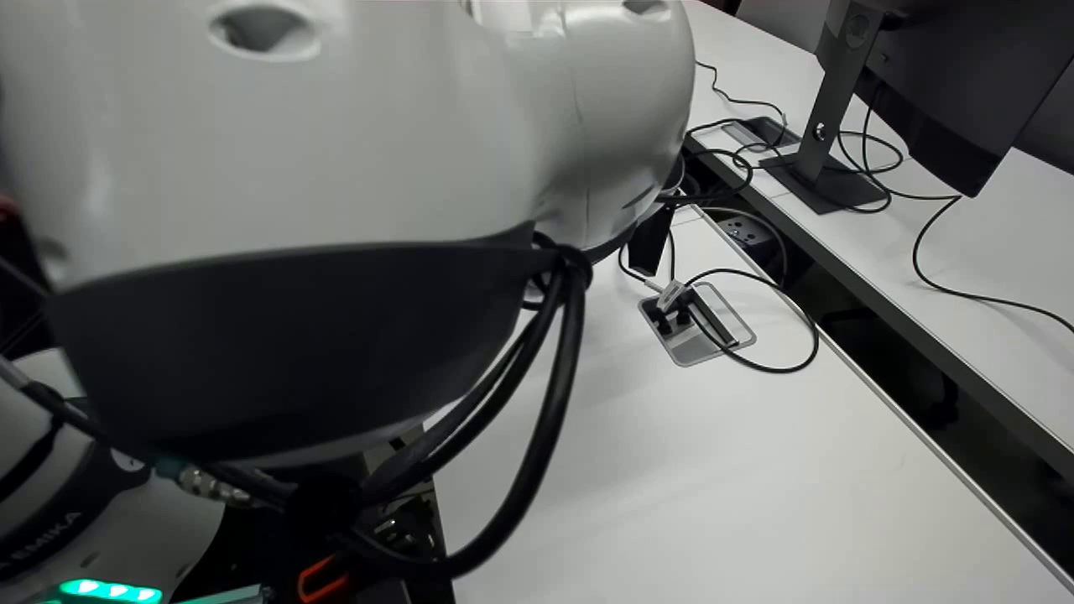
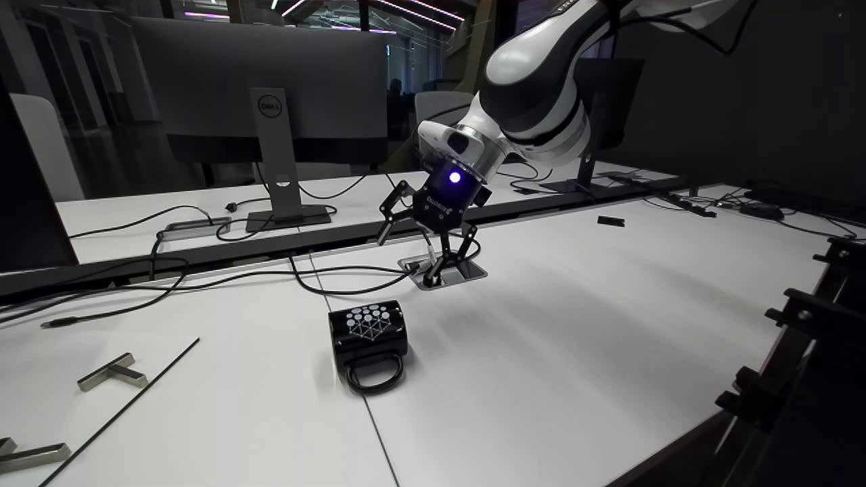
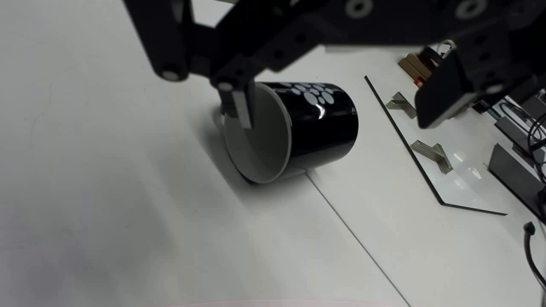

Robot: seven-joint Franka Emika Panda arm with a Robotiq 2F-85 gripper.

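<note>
A black mug (image 2: 369, 339) with a pale printed pattern lies on its side on the white table, its handle (image 2: 375, 375) toward exterior view 2. In the wrist view the mug (image 3: 322, 123) shows its pale inside (image 3: 258, 138), with the mouth facing left. My gripper (image 2: 408, 258) stands open above the table, behind the mug in exterior view 2. One of its fingers (image 3: 244, 107) overlaps the mug's mouth in the wrist view; whether it touches cannot be told. The other finger (image 3: 445, 97) is well to the right, past the mug's base. Exterior view 1 has the mug hidden by the arm.
A recessed socket box (image 1: 696, 324) with plugs and looping cables lies near the table's back edge. Metal brackets (image 2: 114, 370) rest on a thin board at the left. A monitor stand (image 2: 280, 162) rises behind. The table's right half is mostly clear.
</note>
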